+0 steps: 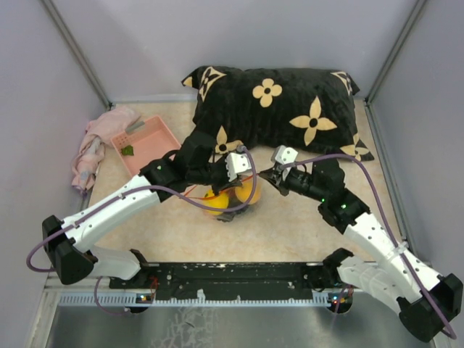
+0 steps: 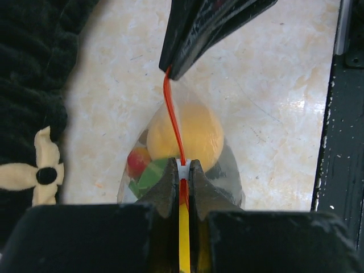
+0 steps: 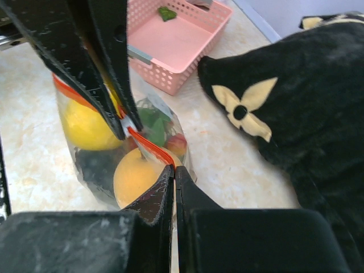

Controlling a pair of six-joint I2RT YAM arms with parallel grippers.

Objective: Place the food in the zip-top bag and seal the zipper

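Note:
The clear bag [image 2: 227, 176] with plastic food, including an orange ball [image 3: 131, 179], a yellow piece [image 3: 85, 125] and red and green pieces, stands on the mat beneath both grippers. My left gripper is shut on the red zipper strip [image 2: 173, 125] along the bag's top, a small pale piece showing between its fingertips. My right gripper is shut at the far end of the red strip, pinching it. The strip runs taut between the two grippers.
A black patterned cushion [image 1: 290, 109] lies along the back. A pink basket [image 1: 156, 145] with a green leaf and a pink cloth [image 1: 94, 145] sit at the left. The mat's front is clear.

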